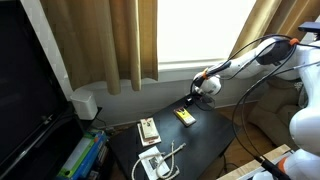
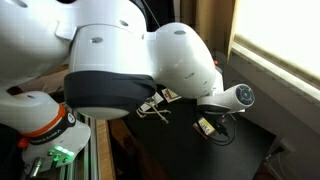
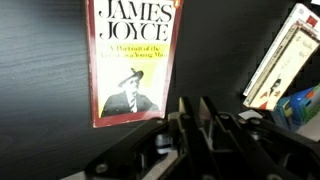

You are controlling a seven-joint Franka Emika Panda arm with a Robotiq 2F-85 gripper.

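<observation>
A James Joyce paperback (image 3: 130, 58) with a yellow and white cover and a red border lies face up and closed on the dark table in the wrist view. The same book (image 1: 184, 117) shows as a small yellow patch near the table's far edge in exterior view 1. Just off the book's right side in the wrist view is my gripper, its dark fingertips close together. Nothing shows clearly between them. From exterior view 2, the book (image 2: 206, 127) appears below the arm, close to the gripper.
A second book (image 3: 283, 68) is partly in view at the wrist view's right. On the table (image 1: 205, 140) in exterior view 1 lie a pale book (image 1: 148, 131) and a white cord (image 1: 170, 160). The window wall (image 1: 165, 78) stands close behind.
</observation>
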